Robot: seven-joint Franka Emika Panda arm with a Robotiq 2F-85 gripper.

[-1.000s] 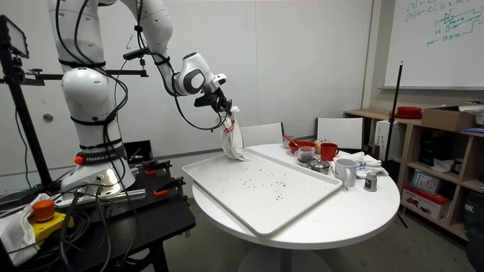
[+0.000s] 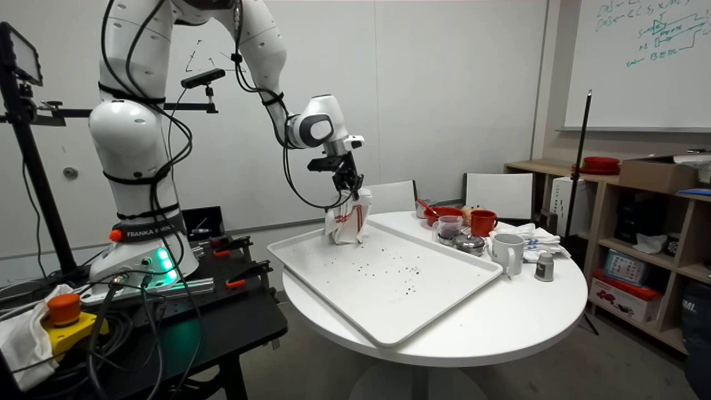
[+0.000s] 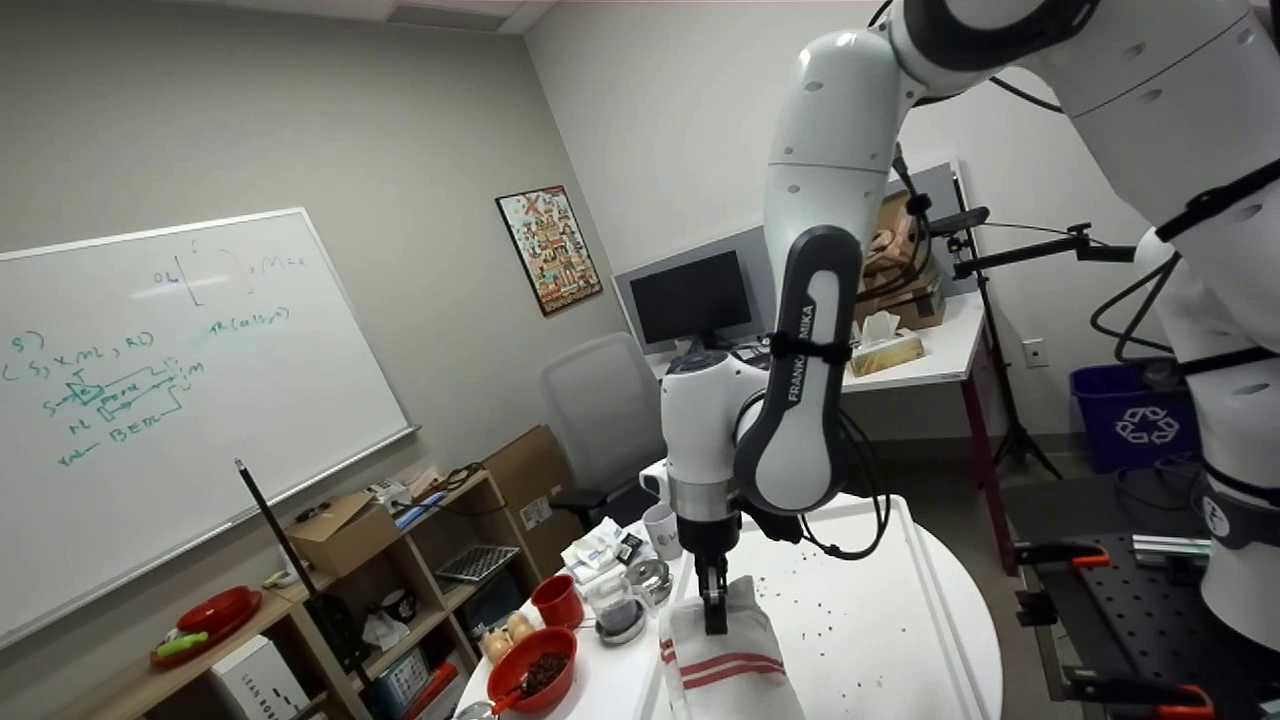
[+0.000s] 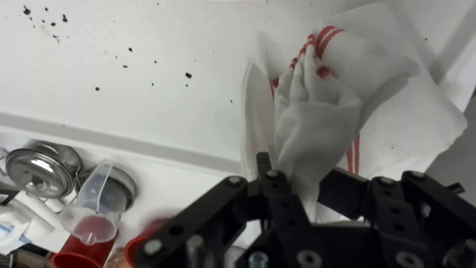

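Note:
A white cloth with red stripes (image 2: 348, 222) hangs from my gripper (image 2: 353, 193) over the far left corner of the white tray (image 2: 393, 335). In the wrist view the fingers (image 4: 273, 181) pinch a bunched part of the cloth (image 4: 317, 129), and its lower folds rest on the tray. The second exterior view shows the gripper (image 3: 715, 626) pointing down, with the striped cloth (image 3: 726, 660) draped below it. Dark crumbs (image 2: 410, 271) lie scattered over the tray's middle, apart from the cloth.
Along the tray's far right side stand a red bowl (image 3: 535, 667), a red mug (image 2: 483, 223), a clear cup (image 2: 448, 227), a lidded metal pot (image 2: 469, 244), a grey mug (image 2: 507, 253) and a small grey shaker (image 2: 544, 266). The table's front right (image 2: 533, 313) is clear.
My gripper has moved right and down with the cloth, and now points more steeply downward. More of the cloth is gathered on the tray. The crumbs look unchanged.

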